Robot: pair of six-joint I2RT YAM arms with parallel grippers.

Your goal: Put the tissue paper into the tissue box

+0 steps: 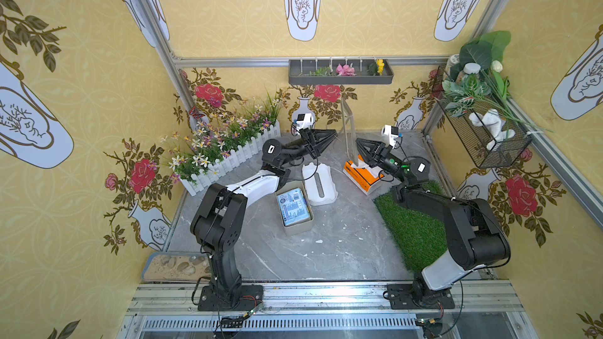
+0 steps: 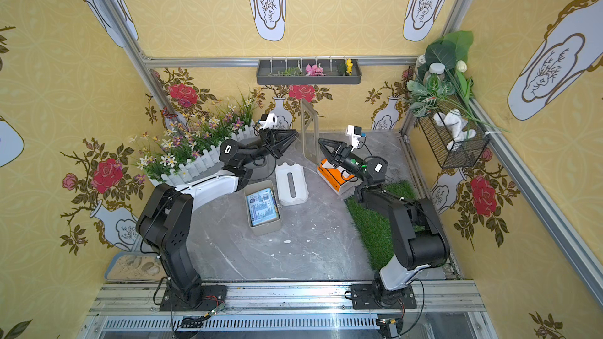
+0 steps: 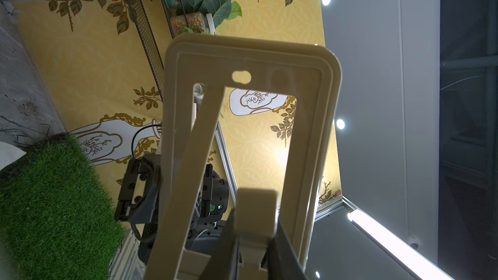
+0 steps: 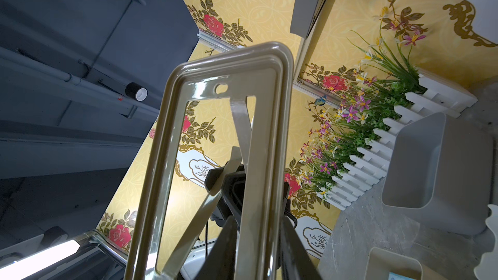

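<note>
A beige, frame-like lid [image 1: 349, 128] stands upright in the air between my two grippers. My left gripper is shut on a beige tab of the lid. The right gripper is open, with a long rail of the lid between its spread fingers. In the top left view, a blue-and-white tissue pack [image 1: 292, 206] lies inside an open beige tissue box [image 1: 299, 228] on the grey table. That box stands below and left of the lid.
A white slotted cover [image 1: 320, 183] lies beside the tissue box. An orange box with white tissue [image 1: 363, 175] sits under the right gripper. Green turf [image 1: 405, 226] lies right, a flower fence [image 1: 229, 160] left. The front middle of the table is mostly clear.
</note>
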